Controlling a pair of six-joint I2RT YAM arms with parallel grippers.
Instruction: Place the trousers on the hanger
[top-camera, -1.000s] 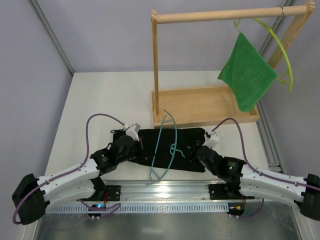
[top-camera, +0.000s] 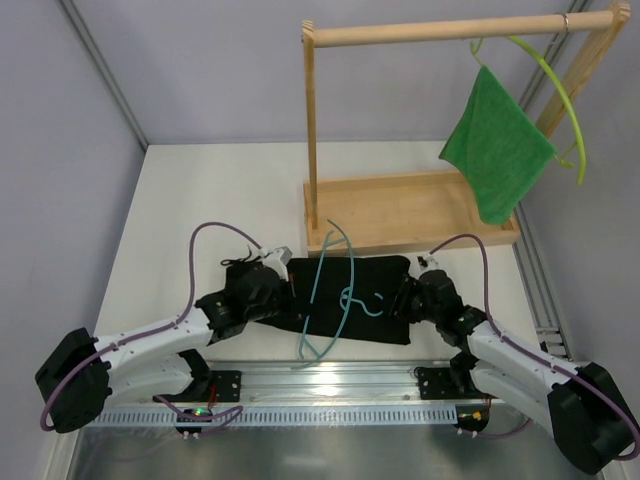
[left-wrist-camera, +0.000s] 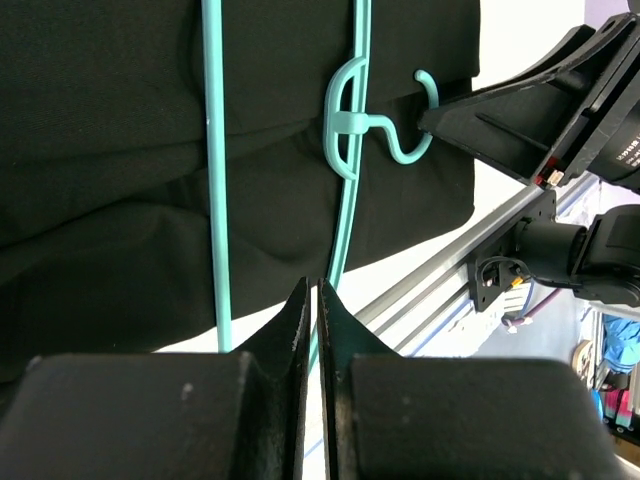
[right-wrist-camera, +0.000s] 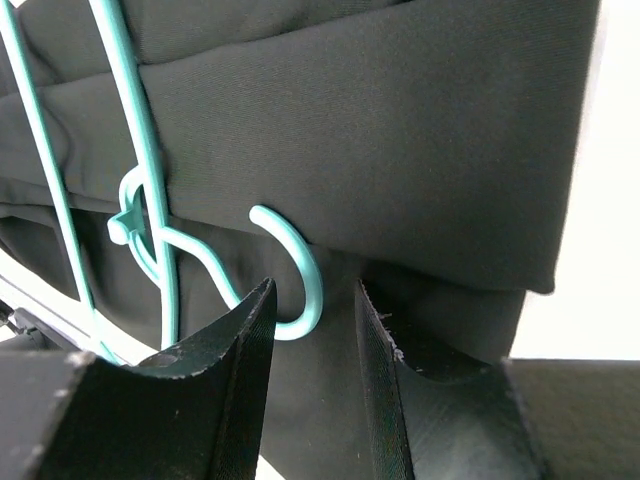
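Black trousers lie folded flat on the white table, in front of the rack. Across them rests the teal hanger, its hook pointing right over the cloth. My left gripper is shut with nothing between its fingertips; the hanger's bars pass outside and beyond them. In the top view it hovers by the left part of the trousers. My right gripper is open above the right part of the trousers, the hook's curve beside its left finger.
Behind the trousers stands a wooden rack with a tray base. From its bar hangs a lime hanger with a green cloth. Bare table lies at the back left. A metal rail runs along the front edge.
The right gripper has shifted and come lower over the trousers near the hook. The left arm has moved slightly right, its gripper still shut. Hanger and trousers lie where they were.
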